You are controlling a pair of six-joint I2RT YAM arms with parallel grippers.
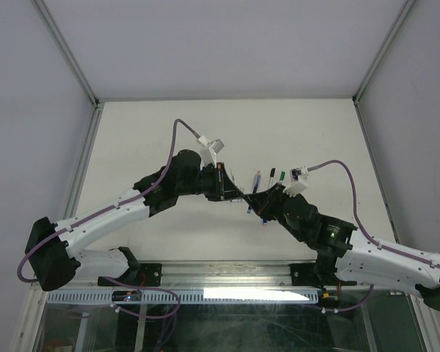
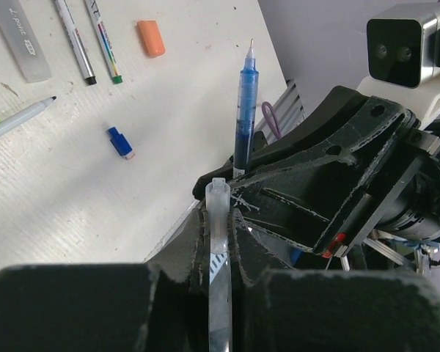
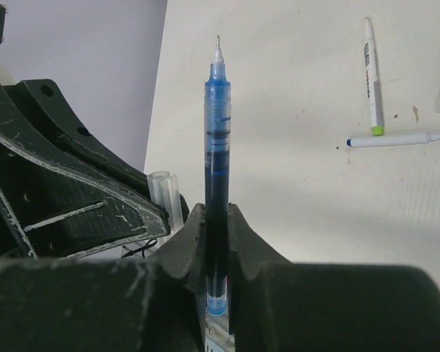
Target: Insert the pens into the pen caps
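In the left wrist view my left gripper has a clear, narrow cap (image 2: 218, 205) upright between its fingers. Just beyond it my right gripper is shut on a blue pen (image 3: 217, 147), held upright with its tip up and bare. The right wrist view shows the clear cap (image 3: 165, 198) beside the pen, at the left gripper's fingers. In the top view both grippers meet over the middle-front of the white table.
Markers (image 2: 77, 44), a grey case (image 2: 22, 37), an orange eraser (image 2: 150, 37) and a small blue piece (image 2: 121, 144) lie on the table (image 1: 132, 183). Its left side is clear.
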